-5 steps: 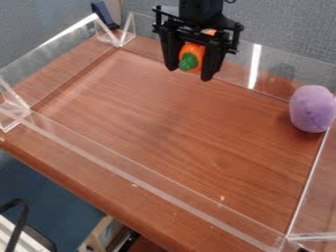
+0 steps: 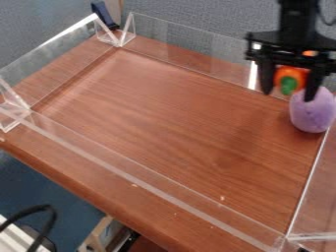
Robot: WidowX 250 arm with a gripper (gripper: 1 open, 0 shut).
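Note:
My gripper [image 2: 284,77] is at the upper right, blurred, holding an orange carrot-like toy [image 2: 290,76] with a green top between its fingers. It hangs just above and partly in front of a round purple toy [image 2: 312,114] at the right edge of the wooden floor. Whether the held toy touches the purple one cannot be told.
A wooden surface [image 2: 157,128] with low clear walls around it is otherwise empty. A dark object [image 2: 105,16] stands beyond the back left corner. Cables and a white item lie outside at the bottom left.
My gripper has moved from the back middle to the right with the orange toy, ending over the purple toy, which has not visibly moved.

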